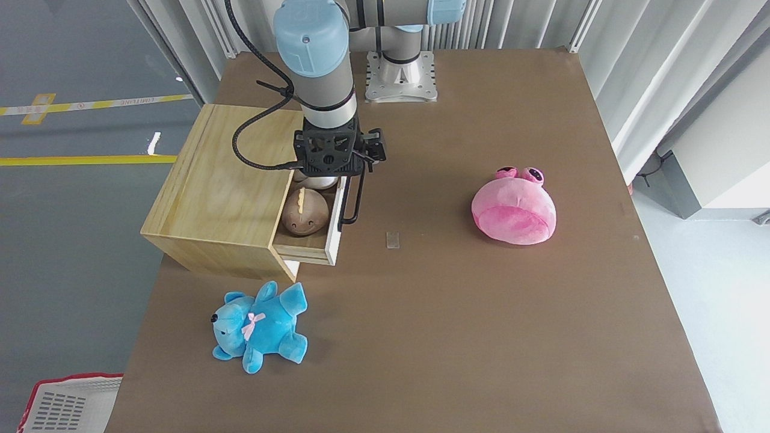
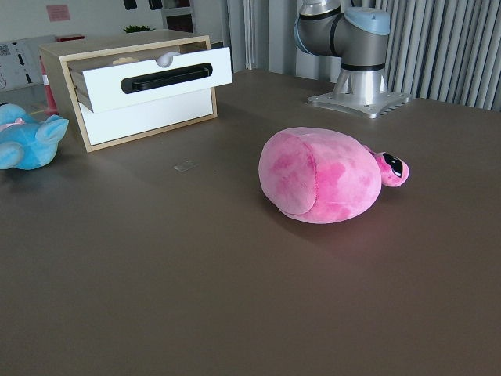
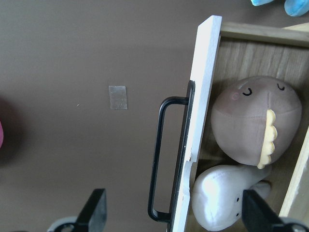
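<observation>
My gripper (image 1: 339, 151) hangs over the open top drawer of a wooden two-drawer box (image 1: 216, 173). In the wrist view its fingers (image 3: 94, 212) stand wide apart at the lower edge, either side of the drawer front (image 3: 203, 82) and its black handle (image 3: 158, 145). Inside the drawer lie a brown round plush (image 3: 251, 121) with a cream ridge and a white plush (image 3: 217, 198).
A blue teddy bear (image 1: 267, 325) lies in front of the box. A pink frog plush (image 1: 512, 213) sits on the right of the brown table (image 1: 505, 339). The table between and in front is otherwise clear.
</observation>
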